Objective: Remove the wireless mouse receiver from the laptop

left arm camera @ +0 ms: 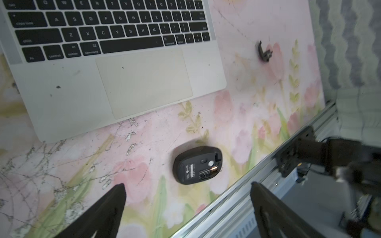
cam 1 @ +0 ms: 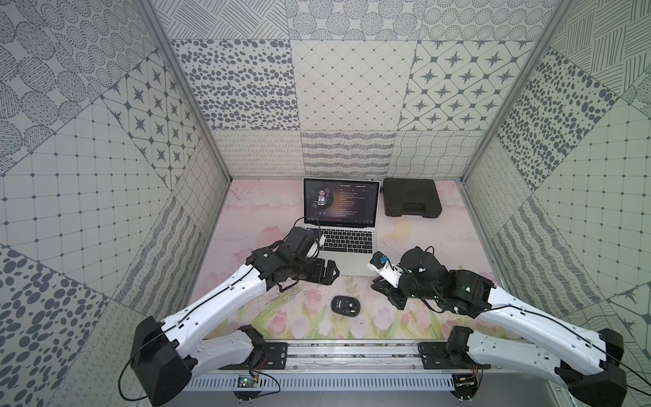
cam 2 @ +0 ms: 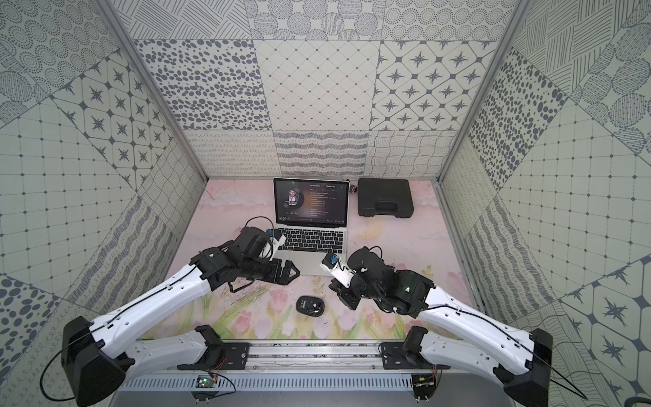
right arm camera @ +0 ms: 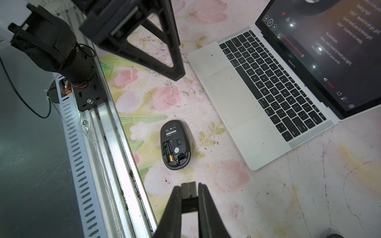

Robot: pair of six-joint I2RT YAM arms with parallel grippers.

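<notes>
The silver laptop [cam 1: 349,261] stands unfolded at the middle of the table, its screen lit. A black mouse [right arm camera: 175,144] lies underside up in front of it, battery bay uncovered. My right gripper is in the air to the right of the mouse, shut on a small piece [right arm camera: 189,191] with a grey end and a black part; it looks like the receiver. Over the laptop's front left corner, my left gripper [cam 1: 326,272] is spread open, with nothing between its fingers. No receiver shows on the laptop edges that I can see.
A small black item [left arm camera: 264,52] lies on the table to the right of the laptop. At the back right sits a black case [cam 1: 411,197]. A metal rail [left arm camera: 232,202] runs along the front edge. The table's right side is mostly free.
</notes>
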